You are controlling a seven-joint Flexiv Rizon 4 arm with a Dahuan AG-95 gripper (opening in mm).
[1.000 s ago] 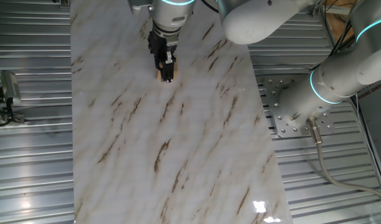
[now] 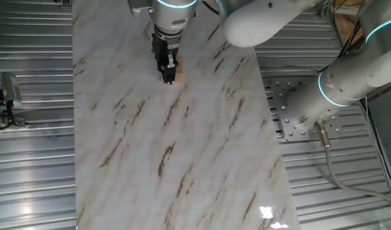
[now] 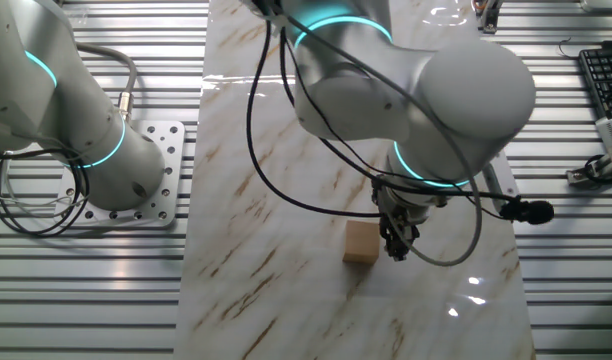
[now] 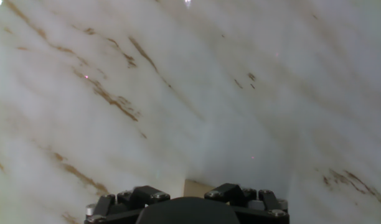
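A small tan wooden block (image 3: pixel 362 242) rests on the marbled tabletop. My gripper (image 3: pixel 396 250) is low beside it, on its right side in exterior view 2. From exterior view 1 the gripper (image 2: pixel 168 79) covers much of the block (image 2: pixel 179 69), leaving its right part showing. In the wrist view the black fingers (image 4: pixel 148 195) stand apart, so the gripper is open. An edge of the block (image 4: pixel 197 187) peeks out between them at the bottom; the rest is hidden by the gripper's body. Whether a finger touches the block, I cannot tell.
The marbled tabletop (image 2: pixel 176 160) is otherwise clear. Ribbed metal surfaces (image 2: pixel 29 166) flank it. Black cables (image 3: pixel 254 140) loop from my arm. A keyboard (image 3: pixel 604 85) lies off the table's right side in exterior view 2.
Compared with about a second ago, my gripper has shifted slightly left in exterior view 1. More of the block shows to its right. The block appears in the same place.
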